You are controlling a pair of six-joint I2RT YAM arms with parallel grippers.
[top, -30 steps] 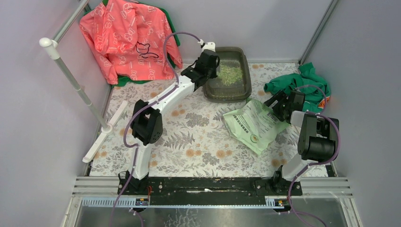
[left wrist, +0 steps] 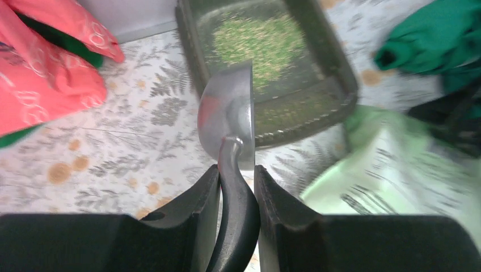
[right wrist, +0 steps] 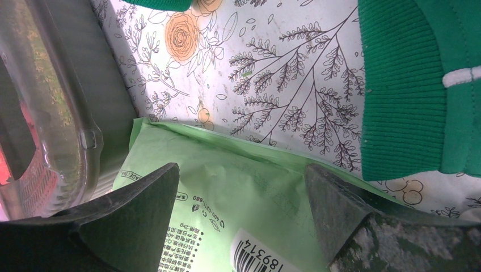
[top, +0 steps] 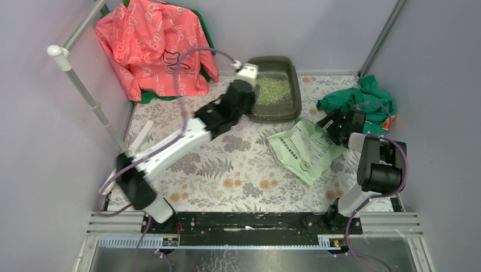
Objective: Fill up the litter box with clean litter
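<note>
The dark litter box [top: 298, 93] stands at the back of the mat, and green litter [top: 274, 90] is heaped in its middle. In the left wrist view my left gripper is shut on the dark handle of a metal scoop [left wrist: 227, 113]. The scoop's blade overlaps the near side of the box in that view. The light green litter bag [top: 298, 153] lies flat right of centre. Over its upper right part my right gripper stands open, its fingers [right wrist: 150, 195] apart with the bag [right wrist: 227, 170] below and between them.
A crumpled green garment [top: 368, 99] lies beyond my right gripper. Pink clothing [top: 161, 51] hangs at the back left, near a white pole stand [top: 91, 99]. The front middle of the mat is bare.
My left arm is blurred now, its lower part farther left and toward the front. The right arm and bag have stayed put.
</note>
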